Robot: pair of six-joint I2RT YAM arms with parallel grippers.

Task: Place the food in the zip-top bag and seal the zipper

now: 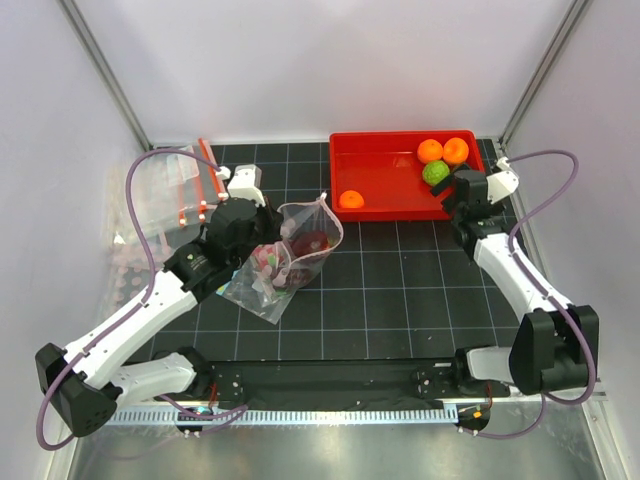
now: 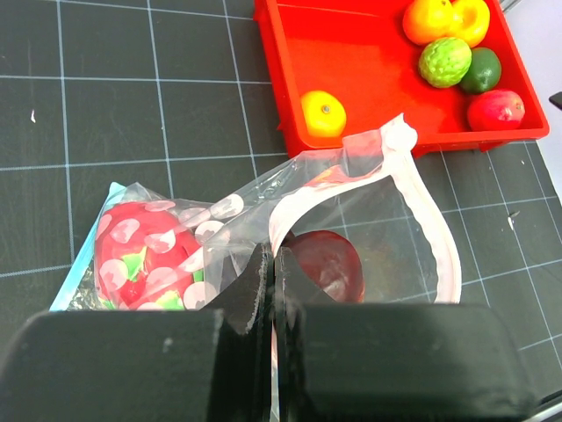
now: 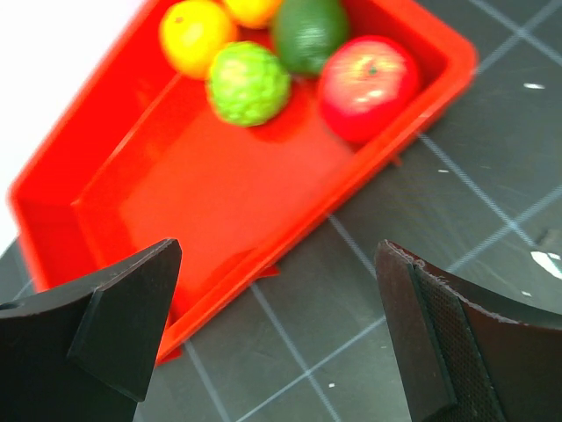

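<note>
The clear zip bag (image 1: 262,285), with its pale pink rim (image 2: 430,220), lies propped open left of the red bin. Inside show a red food with green bits (image 2: 136,251) and a dark red round one (image 2: 329,264). My left gripper is shut on the rim at the mouth's near side. My right gripper stands open above the bin's front right, empty. The bin holds a green bumpy fruit (image 3: 248,83), an avocado (image 3: 309,35), a red fruit (image 3: 369,88) and oranges, one orange (image 2: 324,114) alone at front left.
The red bin (image 1: 372,134) stands at the back, its walls raised. Flat spotted bags (image 1: 150,215) lie at the far left. Dark gridded table (image 1: 400,290) is free between the bag and the right arm.
</note>
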